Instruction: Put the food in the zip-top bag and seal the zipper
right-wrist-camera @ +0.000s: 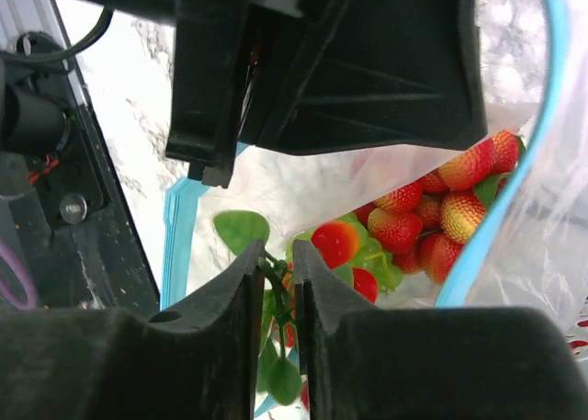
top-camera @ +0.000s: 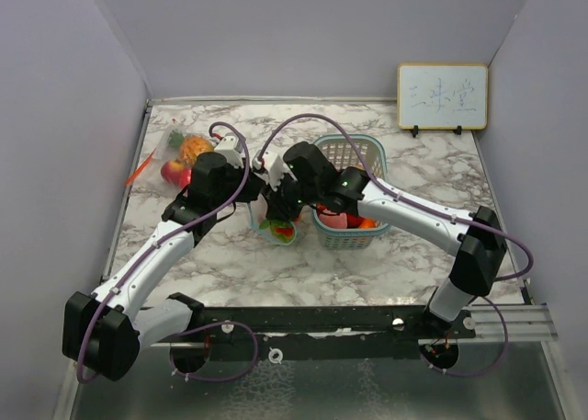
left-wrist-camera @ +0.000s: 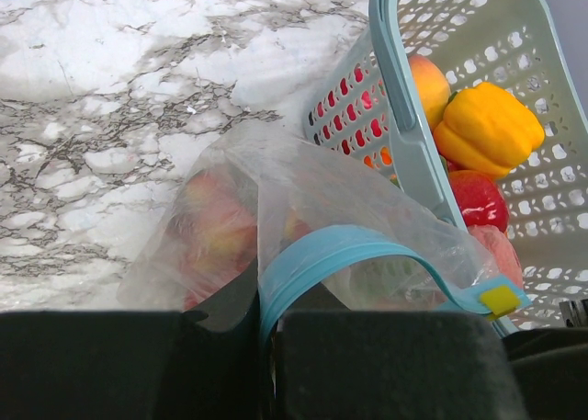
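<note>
My left gripper is shut on the blue zipper rim of the clear zip top bag. The bag's mouth gapes beneath my right gripper, with red strawberries inside. A green leafy stem shows in the narrow gap between the right fingers; whether they grip it is unclear. Close below and beside them are small red tomatoes. From above, green and red food appears at the bag opening, while the right fingertips are partly hidden by the arm.
Right of the bag stands a grey-green basket holding a yellow pepper and other produce. Another filled clear bag with an orange zipper lies at the back left. A whiteboard stands at the back right. The front right table is clear.
</note>
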